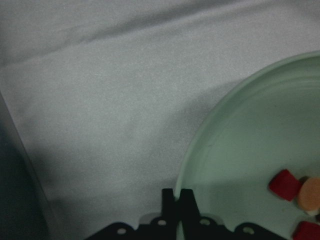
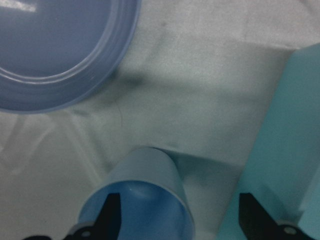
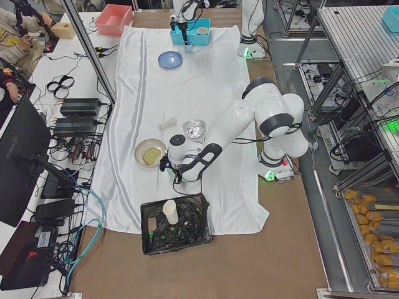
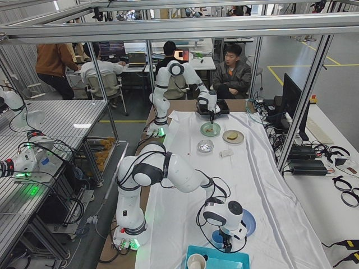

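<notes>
A green plate (image 4: 210, 129) (image 1: 250, 140) holds red and orange pieces. My left gripper is at its rim, fingertips close together with the rim at them; whether shut on it is unclear. My right gripper stands open over a blue cup (image 2: 145, 165), one finger at the cup's mouth, the other outside it. A blue plate (image 2: 60, 50) lies beside the cup, a turquoise bin (image 2: 265, 145) on the other side.
A beige plate (image 3: 144, 149) with a yellow piece, a silver bowl (image 3: 194, 128) and a white cylinder (image 3: 167, 123) lie on the cloth. A black-lined tray (image 3: 187, 233) with a white cup is at the near edge.
</notes>
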